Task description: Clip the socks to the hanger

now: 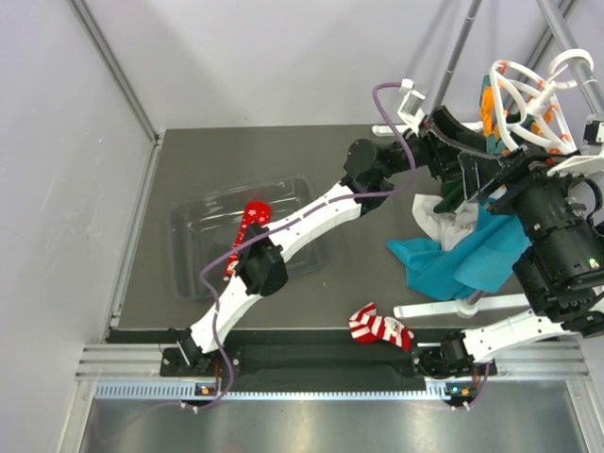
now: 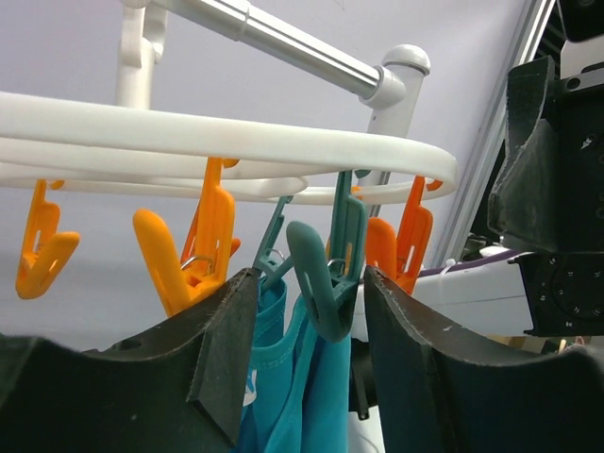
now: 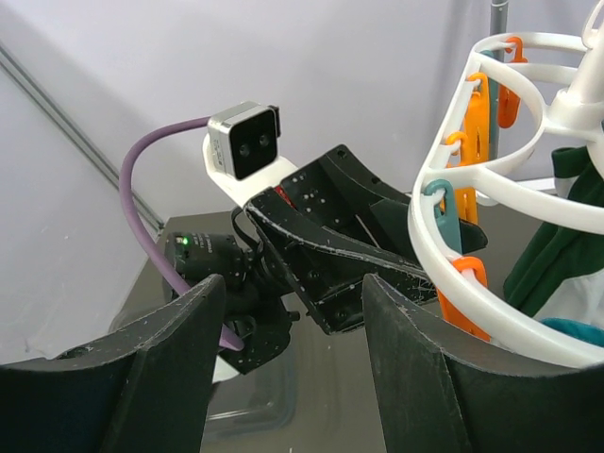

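The white hanger, with orange and teal clips, hangs at top right. My left gripper is at a teal clip, its fingers part open either side of the clip's lower end. Teal cloth hangs below it. My right gripper is part open below the hanger's rim, with nothing visible between its fingers. A dark green item hangs inside the hanger. A red-and-white striped sock lies near the front edge, and a red sock lies in the bin.
The clear plastic bin stands on the left of the dark table, partly under my left arm. Teal and white cloths hang from the hanger at the right, above the stand's white feet. Both arms crowd round the hanger.
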